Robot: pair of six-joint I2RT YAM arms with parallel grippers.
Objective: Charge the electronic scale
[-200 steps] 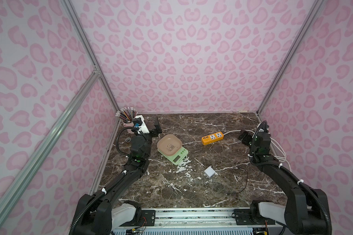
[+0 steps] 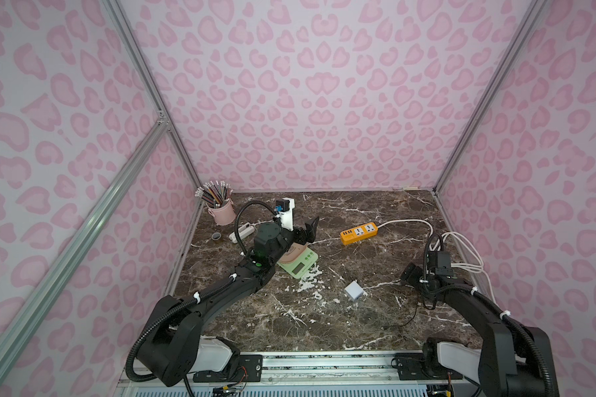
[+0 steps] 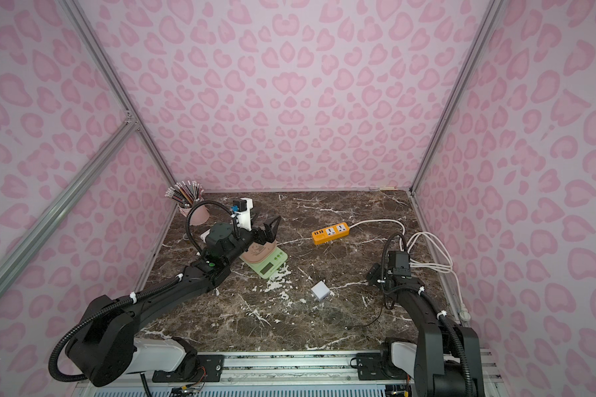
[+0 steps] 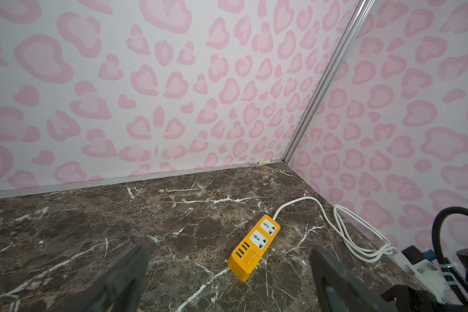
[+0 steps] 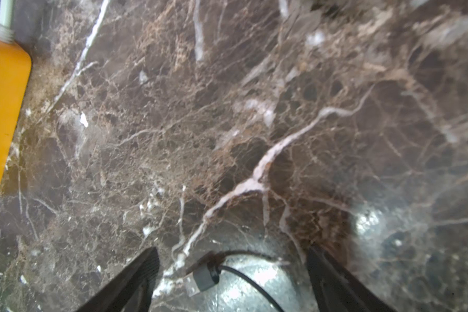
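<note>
The green electronic scale (image 2: 300,264) sits left of centre with a pinkish-brown plate on it. My left gripper (image 2: 309,231) hangs open above the plate's far side, and that arm hides part of the plate. A white charger block (image 2: 354,289) lies right of the scale. Behind them is the orange power strip (image 4: 253,248), its sockets facing up. In the right wrist view, a black cable's connector (image 5: 202,279) lies on the table, nearer the left finger (image 5: 140,278). My right gripper is open over it, with nothing held.
White cord (image 2: 470,251) runs from the strip to loose coils at the right wall. A pink pencil pot (image 2: 222,213) and a small grey cup (image 2: 216,236) stand at the back left, near a white object (image 2: 243,231). The table's front middle is mostly clear.
The left gripper has swung right, from beside the pot to over the plate. My right gripper has come toward the front and lower, near the black cable. The objects have not moved.
</note>
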